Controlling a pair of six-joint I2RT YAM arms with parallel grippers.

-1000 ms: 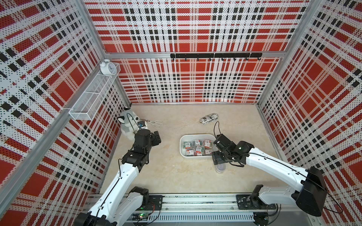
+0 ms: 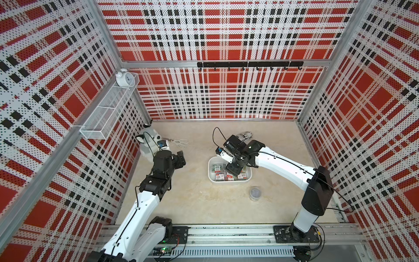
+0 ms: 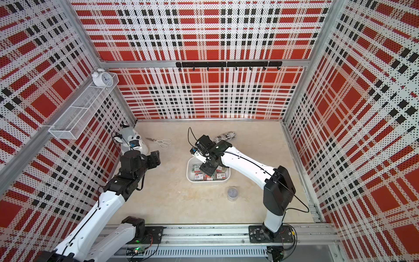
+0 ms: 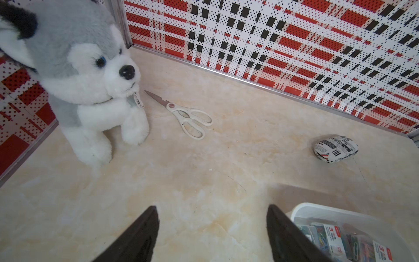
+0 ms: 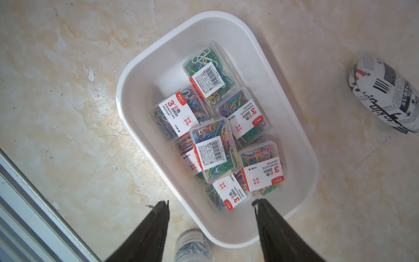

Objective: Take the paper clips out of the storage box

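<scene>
Several clear boxes of coloured paper clips point(image 5: 213, 148) lie in the white storage box point(image 5: 301, 148), some stacked on others. Over this box hangs my right gripper, its fingers wide apart and nothing between them; the paper clips lie farther off, beyond its fingertips. From above, the right gripper hides part of the storage box point(image 2: 211, 175). My left gripper is open and empty over the left side of the table, with the storage box point(image 4: 349, 210) to its right.
A round clear tub point(image 5: 192, 246) stands in front of the storage box. Behind lies a newsprint-patterned object point(image 4: 336, 148). A husky plush point(image 4: 93, 78) and white-handled scissors point(image 4: 185, 118) are at the back left. Bare table lies left of the storage box.
My right arm has swung from near the round tub, up and leftward, to above the storage box, now covering some of its contents. The left arm has barely moved.
</scene>
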